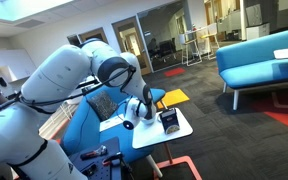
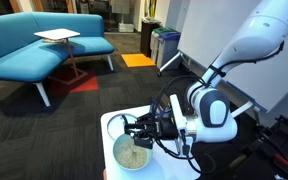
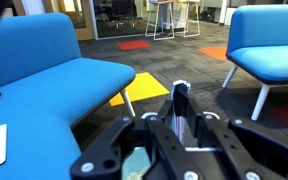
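Observation:
My gripper is low over a small white table (image 1: pixel 182 130), shut on a slim upright object (image 3: pixel 181 90) with a pale top and a darker part beneath. What that object is cannot be told from its visible part. In exterior view 2 the gripper (image 2: pixel 134 125) is at the rim of a round bowl (image 2: pixel 131 154) with pale contents, and its dark fingers cover part of the view there. Whether it touches the bowl is unclear. Behind the fingers, a pale round item (image 2: pixel 115 122) is partly hidden on the table.
A dark item (image 1: pixel 169 119) stands on the table close to the gripper. Blue sofas (image 1: pixel 259 65) are beside and beyond the table, and a second small white table (image 2: pixel 60 35) is farther off. Open carpet (image 1: pixel 229 125) lies past the table.

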